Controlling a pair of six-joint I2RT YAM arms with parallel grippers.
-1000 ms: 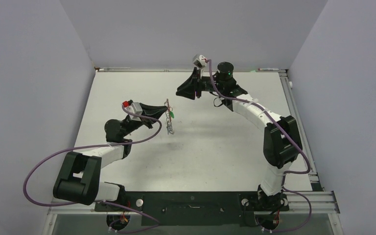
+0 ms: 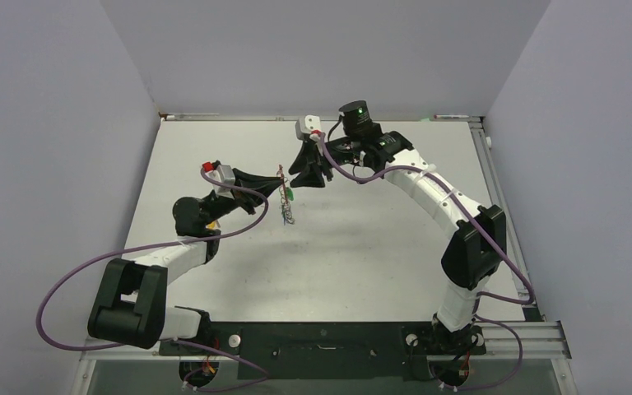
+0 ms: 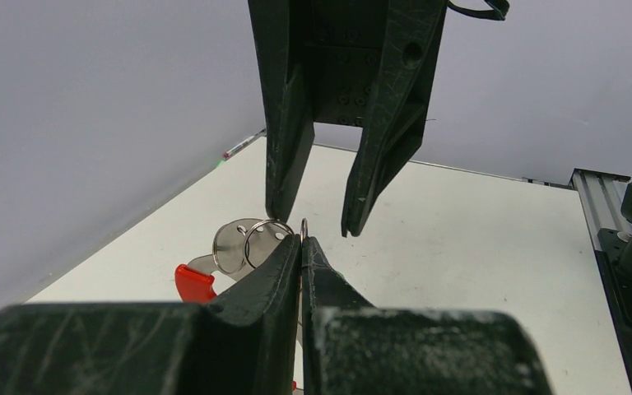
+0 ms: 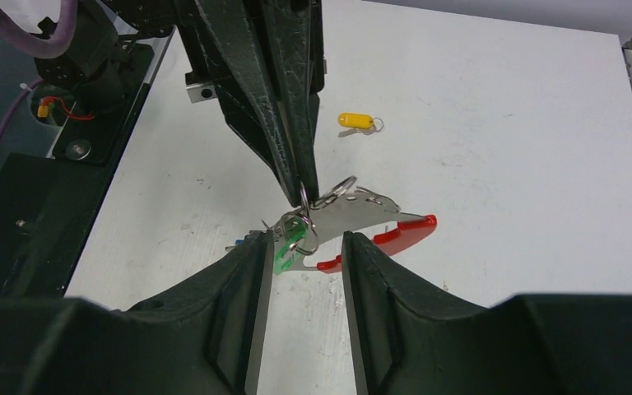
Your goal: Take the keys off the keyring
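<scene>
My left gripper [image 2: 280, 181] is shut on the keyring [image 3: 255, 224], holding it upright at its tips. Keys with red [image 3: 193, 281], green [image 4: 290, 253] and blue covers hang in a bunch beneath, seen in the right wrist view. My right gripper is part open, its fingertips facing the ring from close by, with nothing clearly between them; in the left wrist view its fingers stand just above the ring.
A yellow tag [image 4: 355, 120] with a small ring and key lies on the white table [image 2: 354, 247], partly hidden by the left arm in the top view. The table's front is clear.
My right gripper has moved toward the left, closer to the held keyring. The left arm has shifted slightly since a second ago, still holding the bunch.
</scene>
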